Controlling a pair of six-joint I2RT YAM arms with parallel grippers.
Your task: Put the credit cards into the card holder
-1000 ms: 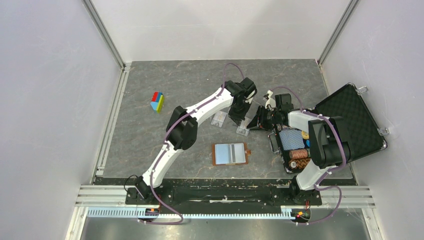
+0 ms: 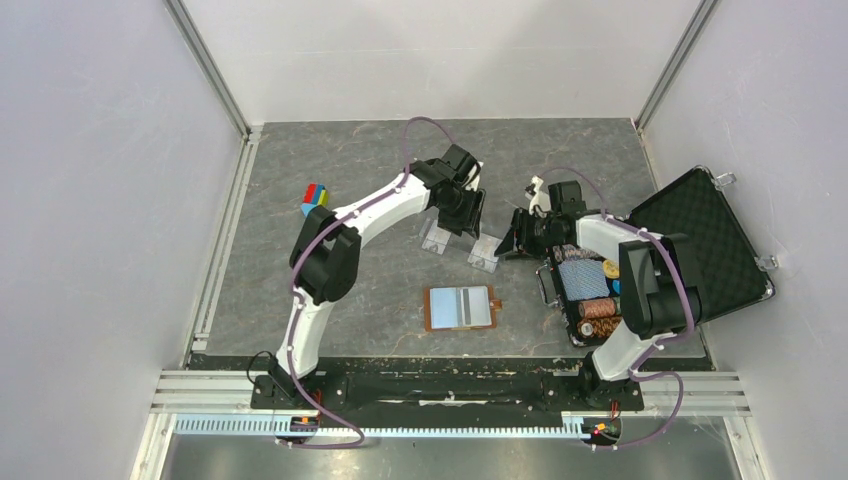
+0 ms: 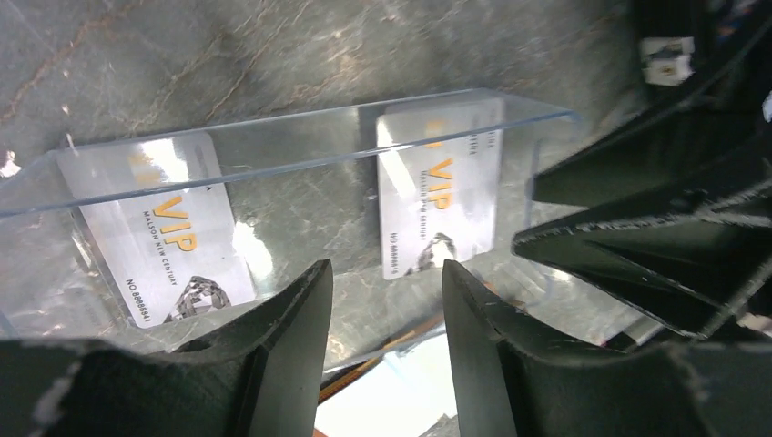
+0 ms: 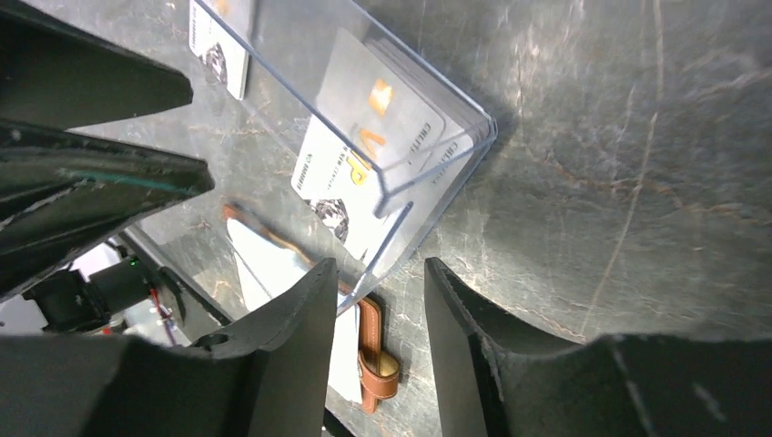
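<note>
White VIP cards lie in a long clear tray: one card at its left end, another card at its right. In the right wrist view, the right-end cards overlap in a small stack behind the tray's clear wall. My left gripper is open over the tray, its fingers apart and empty. At the tray's right end, my right gripper has its fingers parted, with the clear lower corner close to one fingertip. The brown leather card holder lies spread open nearer the front, pale pockets showing.
On the right stands an open black case holding rolls and other items. Coloured blocks sit at the far left. Bare grey table stretches across the left side. The two arms' grippers are close together.
The right arm and the leather holder appear unmoved.
</note>
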